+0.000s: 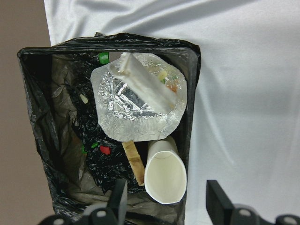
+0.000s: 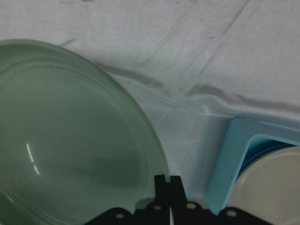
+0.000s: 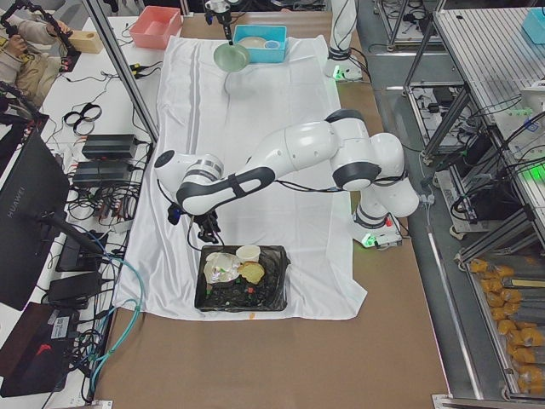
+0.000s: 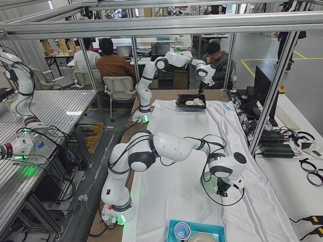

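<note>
My left gripper is open above a black bag-lined tray (image 3: 209, 292) holding a crumpled foil piece (image 1: 112, 108) with a white wrapper (image 1: 147, 86) on it, a paper cup (image 1: 165, 178) and small scraps; nothing is between its fingers. My right gripper is shut on the rim of a pale green plate (image 2: 75, 131), raised beside a blue bin (image 2: 225, 164) at the far end in the camera left view.
The blue bin holds a pale round dish (image 2: 267, 187) and a blue cup (image 4: 181, 229). The white cloth (image 3: 298, 239) between the two work areas is clear. Cables and electronics line one side.
</note>
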